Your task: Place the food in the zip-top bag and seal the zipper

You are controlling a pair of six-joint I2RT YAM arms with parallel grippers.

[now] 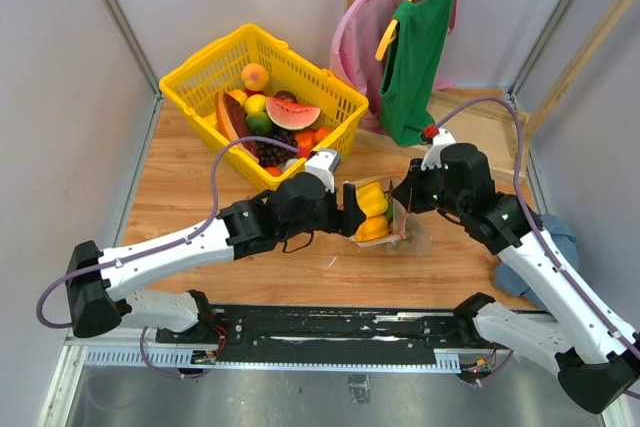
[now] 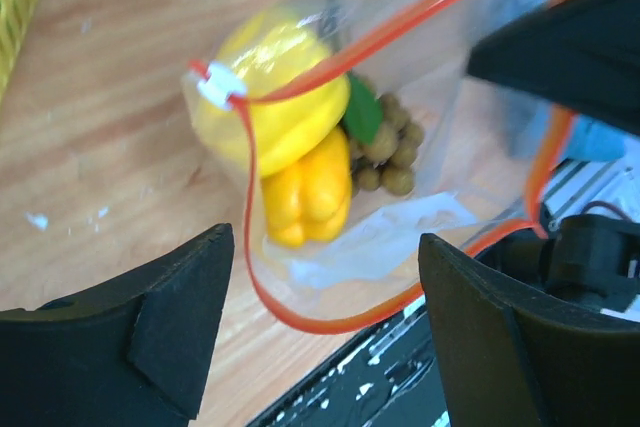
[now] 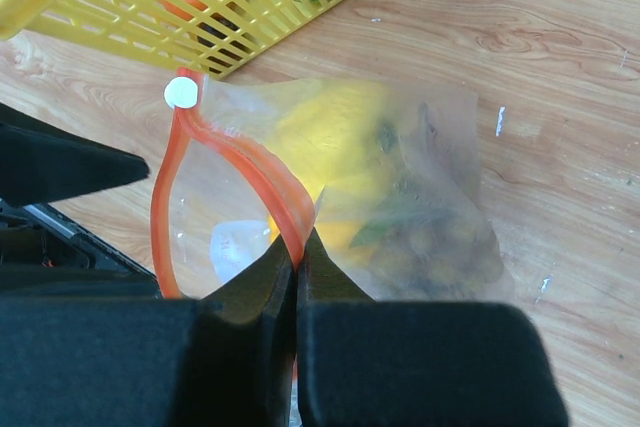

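Note:
The clear zip bag (image 1: 380, 237) with a red-orange zipper rim (image 2: 340, 325) stands mouth open on the table, holding a yellow pepper (image 2: 305, 197), another yellow item (image 2: 270, 67), small round light-brown fruits (image 2: 395, 147) and a green piece. My right gripper is shut on the bag's rim. My left gripper is part open over the bag's near edge, its fingers apart at either side of the red rim, the rim not clearly held.
The yellow basket of fruit (image 1: 190, 82) sits at the back left. Hanging clothes (image 1: 420, 67) are behind, a blue cloth (image 1: 540, 257) lies at the right. Bare table (image 1: 180, 207) is free at the left.

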